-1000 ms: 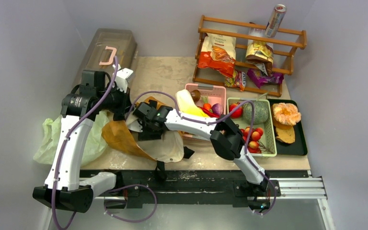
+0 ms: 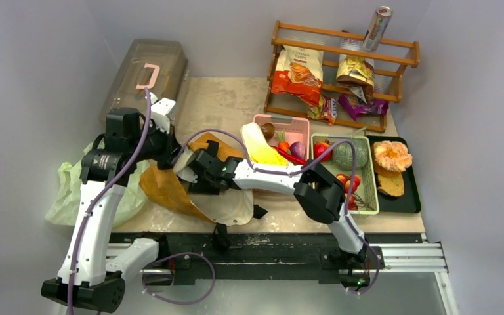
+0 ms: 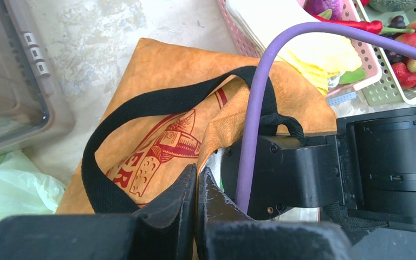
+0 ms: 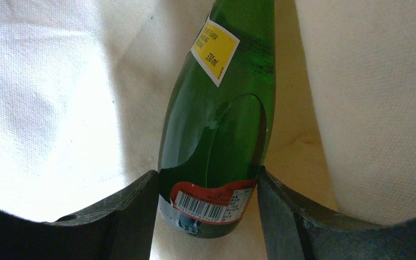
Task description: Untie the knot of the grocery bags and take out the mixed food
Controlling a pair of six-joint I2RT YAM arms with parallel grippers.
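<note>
The orange bag [image 2: 161,190] with black straps lies open at the table's front centre, its cream lining showing; in the left wrist view it [image 3: 157,59] has a red print. My left gripper is shut on the bag's edge, a thin fold of orange cloth rising from between its fingers. Inside the bag, in the right wrist view, a green bottle [image 4: 216,135] lies on the lining, its base between the fingers of my right gripper; whether they press on it is unclear. A pale green plastic bag [image 2: 62,203] lies at the left.
A pink basket [image 2: 295,121] and a green basket [image 2: 367,197] of produce stand right of the bag, with a dark tray [image 2: 410,197] beyond. A snack rack [image 2: 341,49] is at the back, a clear lidded box [image 2: 131,65] back left.
Over the last second my left arm has shifted slightly left and toward the front. The right arm has moved a little right and toward the front, still down in the bag.
</note>
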